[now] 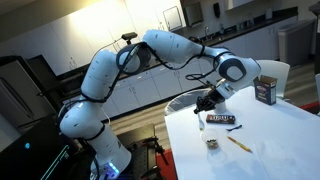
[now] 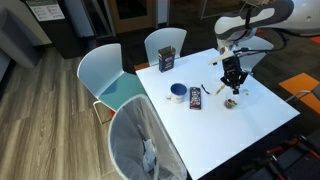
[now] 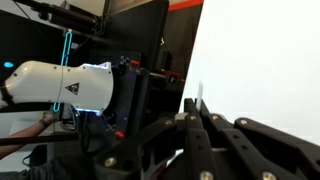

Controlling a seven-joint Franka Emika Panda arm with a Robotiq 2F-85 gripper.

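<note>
My gripper (image 1: 205,104) is above the white table (image 1: 185,158), on the side nearer the arm's base. In the wrist view, the gripper looks shut, its dark linkage filling the bottom edge. A thin pale object (image 3: 199,95) shows at its tips; whether it is held or lies beyond cannot be told. A slim white item (image 1: 200,121) appears just below the gripper in exterior view 1. Near it are a dark oblong packet (image 1: 217,119), a small round item (image 1: 212,143), a yellow stick (image 1: 240,145) and a dark pen-like object (image 1: 234,128).
A tall dark box (image 1: 265,90) stands at the table's far side. The blue-and-white mug (image 2: 179,93) is beside the packet (image 2: 195,97). White chairs (image 2: 113,78) border the table, and a lined bin (image 2: 145,145) stands next to it. The table's near part is bare.
</note>
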